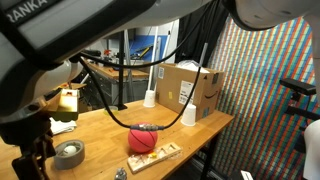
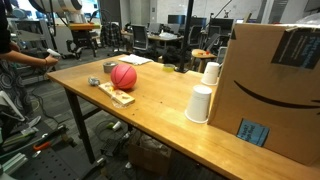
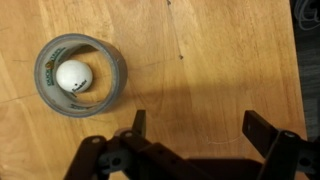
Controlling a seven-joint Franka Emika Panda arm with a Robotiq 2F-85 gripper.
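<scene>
In the wrist view a roll of grey tape (image 3: 112, 95) lies flat on the wooden table, and a white ball (image 3: 74, 75) rests inside its ring. My gripper is open over bare wood to the side of the roll, its fingers wide apart with nothing between them. Exterior view 1 shows the tape roll (image 1: 69, 154) on the table beside the dark hand of the arm; the fingertips are hard to make out there.
A red ball (image 2: 124, 77) sits next to a light wooden strip (image 2: 112, 94). White cups (image 2: 198, 103) and a large cardboard box (image 2: 262, 90) stand toward the table's other end. A black cable (image 1: 125, 118) loops from the arm. Open table lies between ball and cups.
</scene>
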